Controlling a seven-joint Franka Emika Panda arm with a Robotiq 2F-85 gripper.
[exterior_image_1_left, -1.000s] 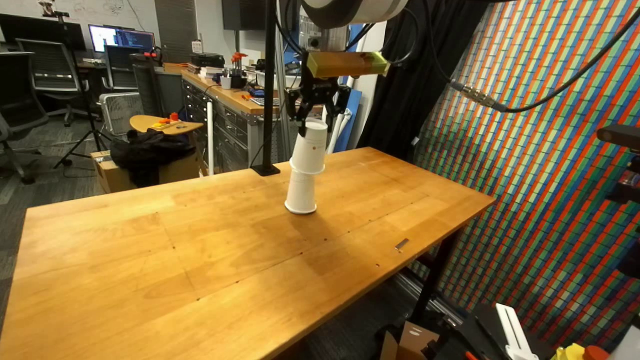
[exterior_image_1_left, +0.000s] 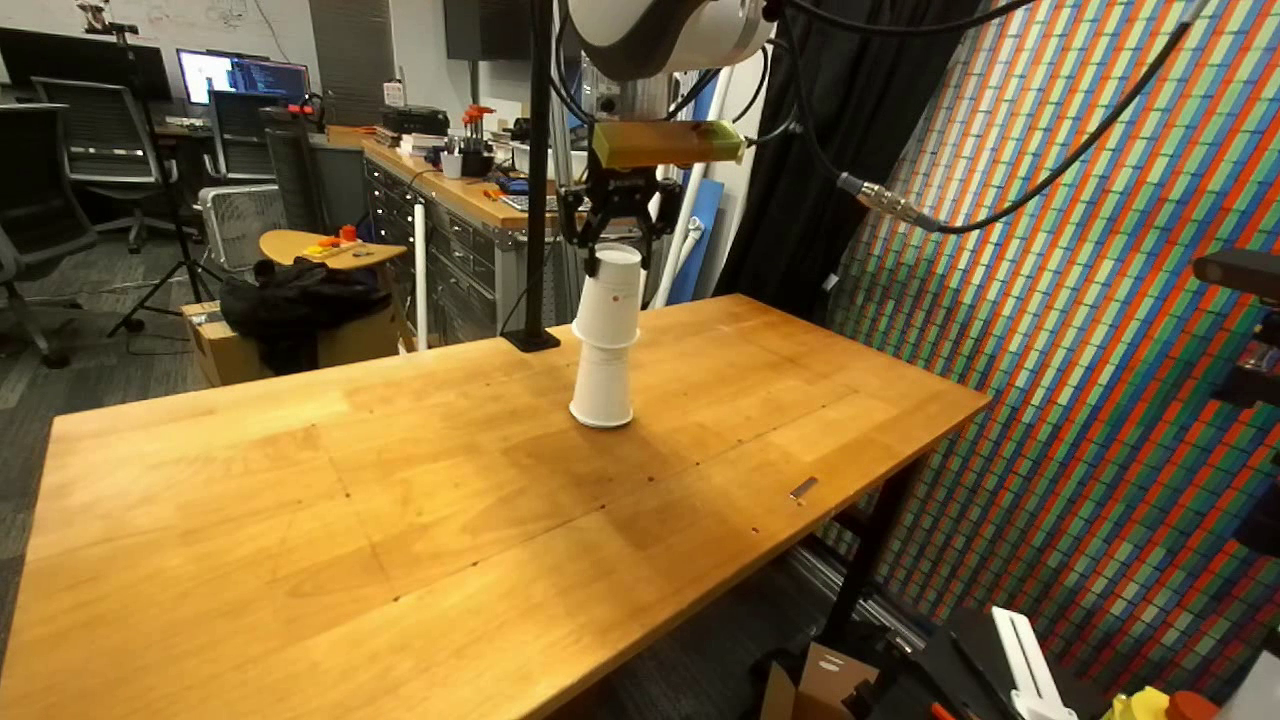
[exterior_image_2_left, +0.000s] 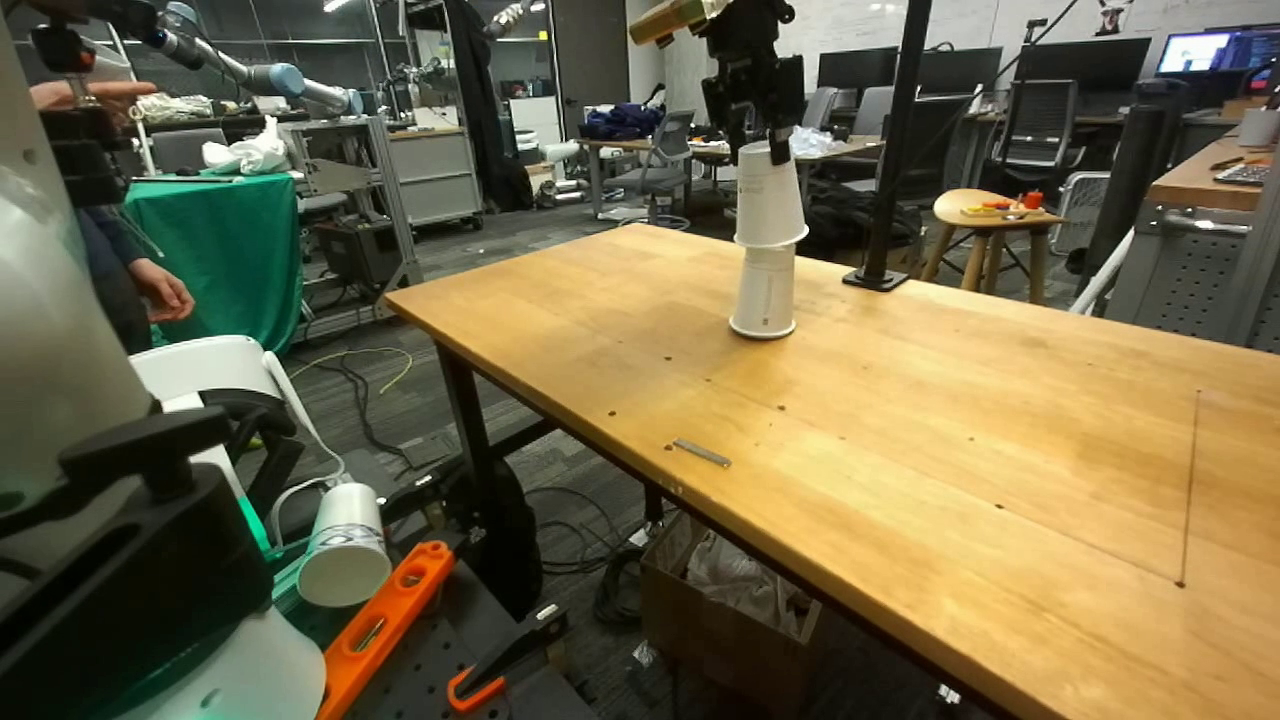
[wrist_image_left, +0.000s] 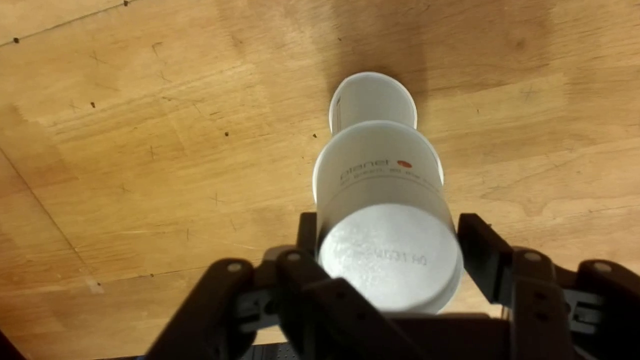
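Two white paper cups stand upside down, one over the other. The lower cup (exterior_image_1_left: 602, 386) has its rim on the wooden table; the upper cup (exterior_image_1_left: 609, 298), printed with a red dot, sits over the lower one's base. My gripper (exterior_image_1_left: 620, 258) is at the top of the upper cup, one finger to each side. In the wrist view the fingers stand part open around the upper cup (wrist_image_left: 384, 180), with a small gap visible at the right finger (wrist_image_left: 484, 258). The lower cup (wrist_image_left: 373, 99) is partly hidden behind the upper one.
The table (exterior_image_1_left: 360, 504) is otherwise mostly bare, with a small metal strip (exterior_image_2_left: 702, 452) near one edge. A black post (exterior_image_2_left: 894, 156) rises from the table edge close to the cups.
The upper cup and my gripper have shifted slightly left and down in exterior view 1, so the upper cup sits more squarely over the lower. The gripper's fingers look wider apart.
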